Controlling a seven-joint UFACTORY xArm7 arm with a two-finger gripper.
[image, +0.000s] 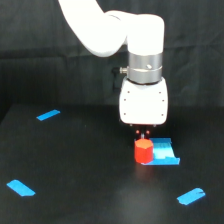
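A red block (144, 152) with an angular outline stands at the left part of a light-blue patch (164, 154), covering some of it. Directly above the block is my gripper (143, 132), pointing down from the white hand. Its fingers are small and dark against the black background, so I cannot make out how far apart they are or whether they touch the block's top.
Strips of blue tape lie on the black surface at back left (48, 115), front left (20, 188) and front right (190, 196). The surface between them is clear, with dark cloth behind.
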